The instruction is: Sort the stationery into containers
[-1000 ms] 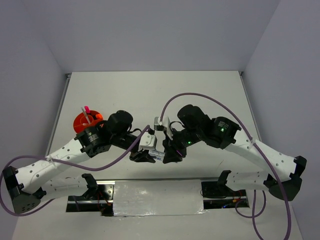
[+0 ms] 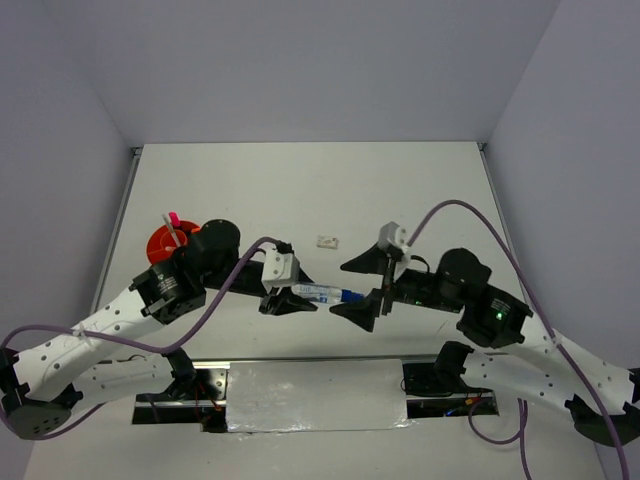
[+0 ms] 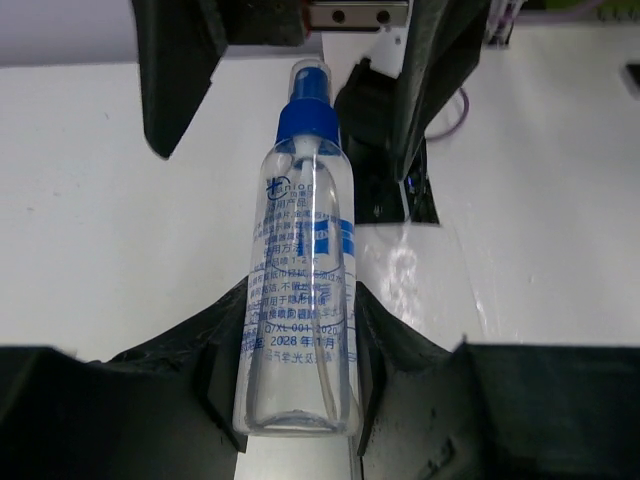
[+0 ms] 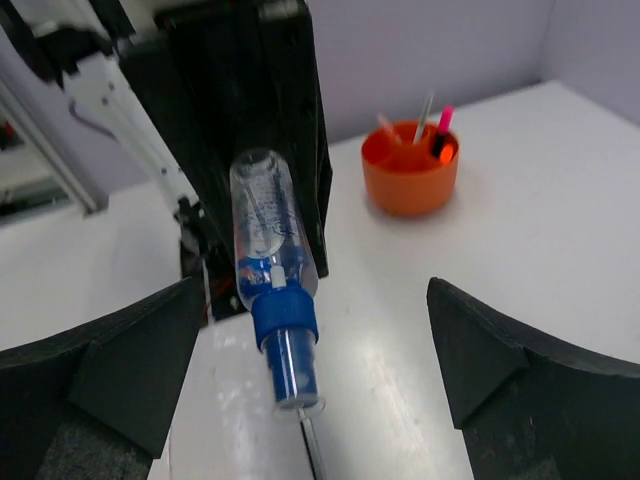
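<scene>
A clear spray bottle with blue cap and printed label (image 3: pixel 298 300) is held sideways by my left gripper (image 2: pixel 290 296), its fingers shut round the bottle's lower part. The bottle's blue top (image 4: pixel 285 325) points toward my right gripper (image 2: pixel 362 288), which stands open around that end with nothing gripped between its fingers. An orange round organizer (image 4: pixel 410 185) with pens and pink items stands at the left of the table in the top view, partly hidden by my left arm.
A small pale rectangular item (image 2: pixel 327 242) lies mid-table. The back and middle of the white table (image 2: pixel 310 180) are mostly clear. Grey walls border the sides and back.
My right gripper has moved away to the right and stands open, exposing the bottle's blue top. My left gripper has moved slightly left with the bottle in it.
</scene>
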